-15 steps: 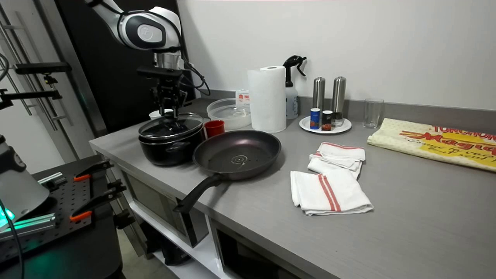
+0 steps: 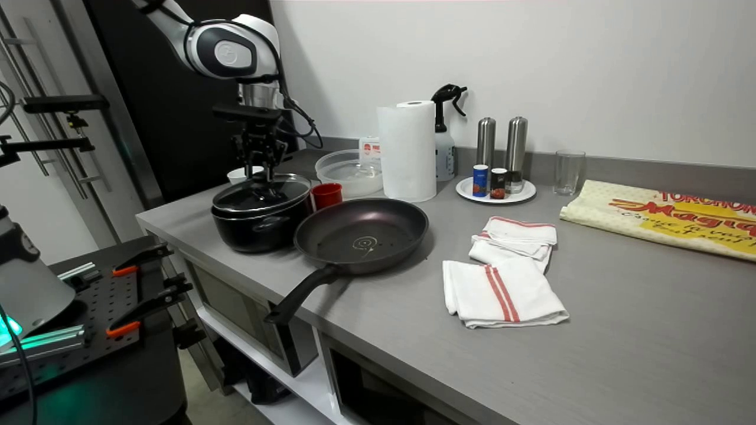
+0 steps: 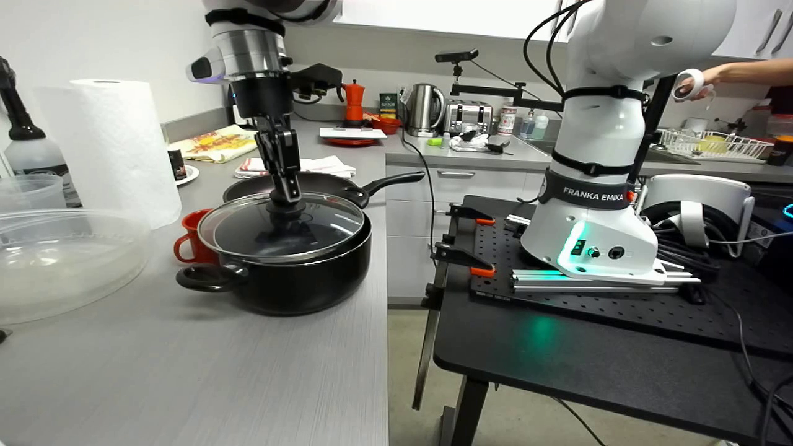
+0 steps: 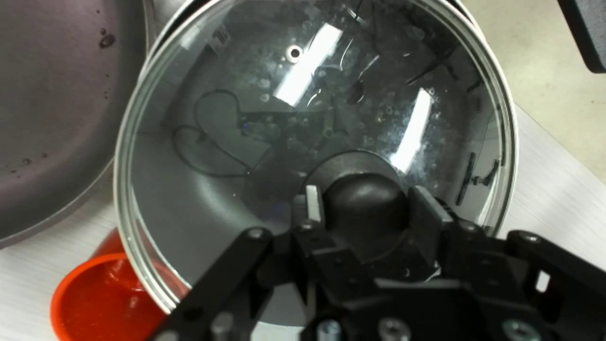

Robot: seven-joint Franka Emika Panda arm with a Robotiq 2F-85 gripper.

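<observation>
A glass lid [image 3: 260, 234] with a steel rim and black knob [image 4: 366, 201] lies over the black pot [image 3: 312, 286] at the counter's edge. It sits off-centre, reaching past the pot on the red cup's side, while the pot's rim shows at the opposite side. Pointing down over the lid, my gripper [image 3: 286, 194] is shut on the knob, one finger on each side of it in the wrist view. Whether the lid touches the pot all round cannot be told.
Close beside the pot stand a red cup [image 2: 326, 195] and a frying pan [image 2: 368, 237], its handle jutting past the counter edge. A paper towel roll [image 2: 407, 152] and a clear plastic tub [image 2: 347, 170] are behind. Folded towels [image 2: 507, 290] lie farther right.
My arm and gripper have shifted slightly to the right in exterior view 1, and the lid has moved a little with them. The pot has stayed in place.
</observation>
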